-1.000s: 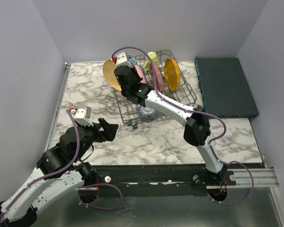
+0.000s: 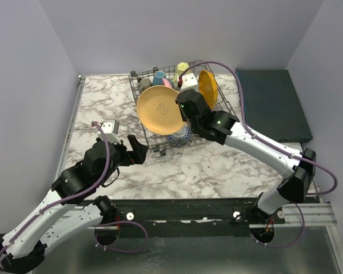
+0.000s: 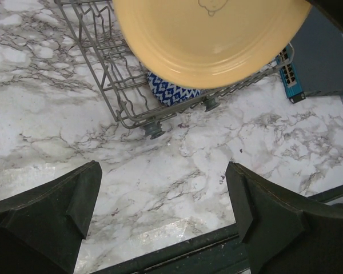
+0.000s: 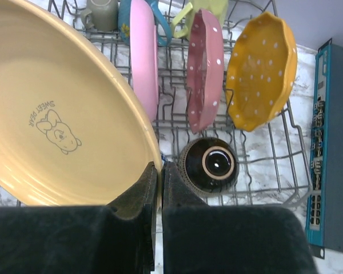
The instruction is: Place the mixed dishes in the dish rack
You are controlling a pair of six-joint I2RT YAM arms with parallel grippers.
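Note:
The tan plate (image 2: 160, 109) with a bear print is held by its rim in my right gripper, shut on it above the wire dish rack (image 3: 103, 80). In the right wrist view, the rack holds pink dishes (image 4: 204, 68), a yellow polka-dot dish (image 4: 260, 71), a dark bowl (image 4: 208, 165), mugs (image 4: 103, 12) at the back. A blue patterned dish (image 3: 168, 90) shows under the plate in the left wrist view. My left gripper stands open and empty over the counter, front-left of the rack.
A dark flat device (image 2: 274, 105) sits right of the rack, close to its side. The marble counter (image 2: 103, 97) is clear at left and along the front. Walls border the back and sides.
My right gripper has carried the tan plate rightward and toward the front, over the middle of the rack. The left arm has shifted slightly rightward.

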